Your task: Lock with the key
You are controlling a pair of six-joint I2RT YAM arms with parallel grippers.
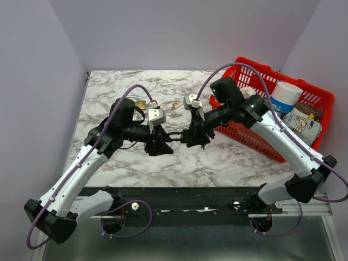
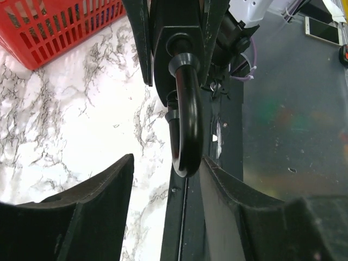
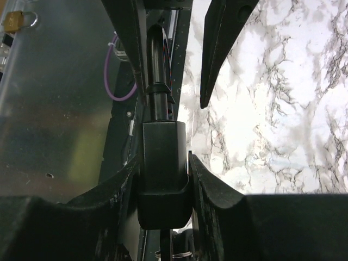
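A black padlock stands between my two arms. In the right wrist view its body [image 3: 163, 176] sits between the fingers of my right gripper, which is shut on it. The curved black shackle [image 2: 190, 122] shows large in the left wrist view, extending out from the body. Around that shackle my left gripper is open, its fingers [image 2: 111, 182] spread with a visible gap on one side only. A dark strip and a metal ring [image 3: 176, 254] appear below the body; I cannot tell whether that is a key. How far the shackle is seated is unclear.
A red basket [image 1: 242, 136] holding a white and blue roll [image 1: 285, 98] and packets stands at the right. Small brass pieces [image 1: 141, 104] lie toward the back of the marble table [image 1: 130, 168]. The table's front is clear.
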